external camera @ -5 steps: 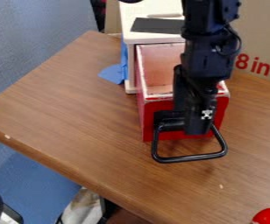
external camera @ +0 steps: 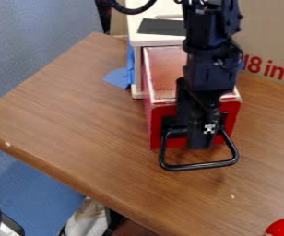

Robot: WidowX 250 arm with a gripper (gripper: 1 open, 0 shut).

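Observation:
My black gripper (external camera: 204, 129) hangs over the front of a red box (external camera: 157, 120) with a pale pinkish top, a black loop handle (external camera: 196, 166) around its lower end. The fingertips are against the box front near the handle; whether they are open or shut on it is unclear.
A white unit (external camera: 147, 37) with a dark panel stands behind the box, beside a blue cloth (external camera: 117, 77). A cardboard box (external camera: 270, 46) is at the back right, a red object (external camera: 281, 229) at the front right corner. The wooden table (external camera: 71, 138) is clear on the left.
My arm has shifted slightly over the red box; the box and handle look unmoved.

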